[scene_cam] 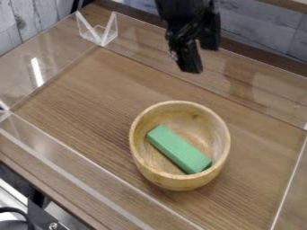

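A wooden bowl (179,117) sits at the lower centre of the table, holding a green block (179,149) lying diagonally inside. My black gripper (189,63) hangs at the top centre, behind and above the bowl and apart from it. It stands open, and I see nothing held in it.
The wooden table (78,108) is mostly bare to the left and right of the bowl. A small clear plastic V-shaped piece (100,30) stands at the back left. A dark coiled item lies at the bottom-left corner.
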